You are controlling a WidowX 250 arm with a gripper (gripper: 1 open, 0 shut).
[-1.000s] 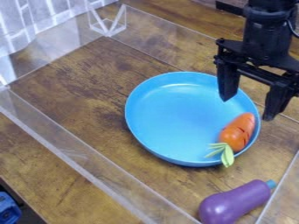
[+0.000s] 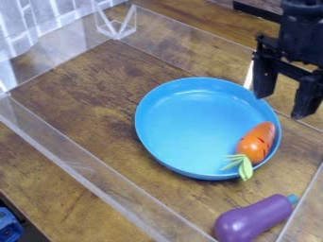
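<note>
My black gripper (image 2: 282,87) is at the upper right, open, its fingertips above the right rim of a round blue plate (image 2: 190,128), with nothing seen between them. An orange carrot with pale green leaves (image 2: 255,144) lies on the right part of the plate. A purple eggplant (image 2: 250,220) lies on the wooden table below the plate, near the bottom edge.
Clear plastic walls (image 2: 111,28) border the work area. The wooden table (image 2: 89,90) is bare left of the plate. A dark blue object (image 2: 8,227) shows at the lower left corner.
My gripper has moved a little up and to the right. The plate, carrot and eggplant have not moved.
</note>
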